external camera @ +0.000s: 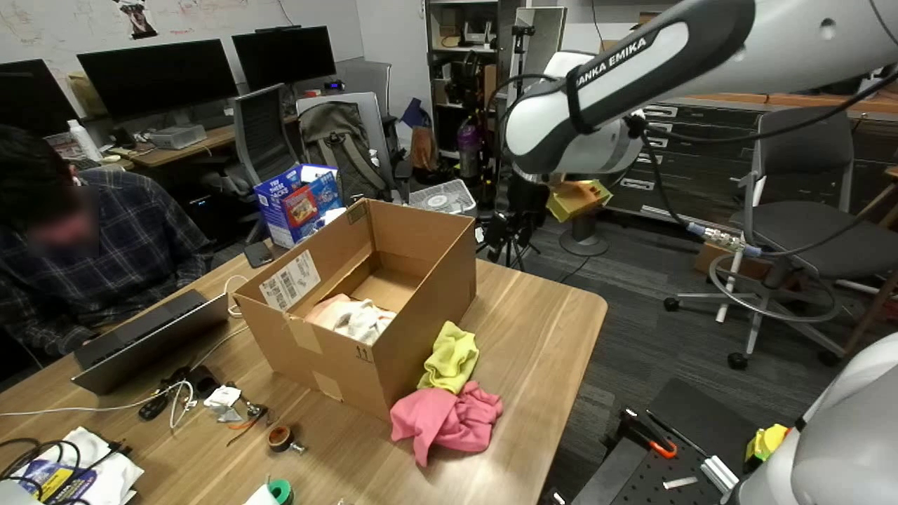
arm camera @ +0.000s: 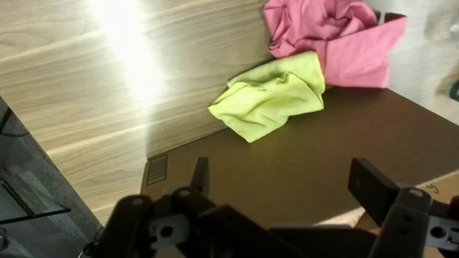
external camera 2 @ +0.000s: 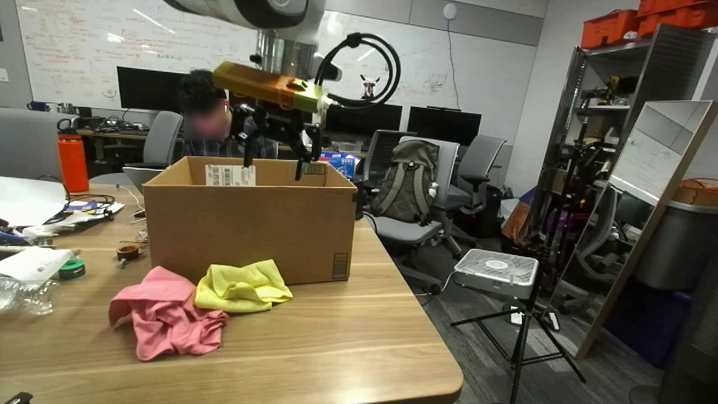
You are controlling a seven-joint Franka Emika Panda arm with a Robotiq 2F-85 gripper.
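Observation:
My gripper (external camera 2: pixel 274 161) is open and empty, pointing down near the box in exterior view 2; its two dark fingers show wide apart in the wrist view. A yellow cloth (arm camera: pixel 275 96) lies crumpled on the table against the long side of a cardboard box (external camera: pixel 320 353). Touching it is a pink cloth (external camera: pixel 450 421), also crumpled, by the box's corner. Inside the open-topped box lies whitish and pale pink fabric (external camera: pixel 358 320). Both coloured cloths are ahead of the fingers in the wrist view, out of their grasp.
Bare tabletop (external camera 2: pixel 350 330) stretches to the right of the cloths up to the table edge. A laptop (external camera: pixel 151 341), cables and a tape roll (external camera: pixel 280 438) lie on the box's other side. A person (external camera: pixel 92 236) sits at the table.

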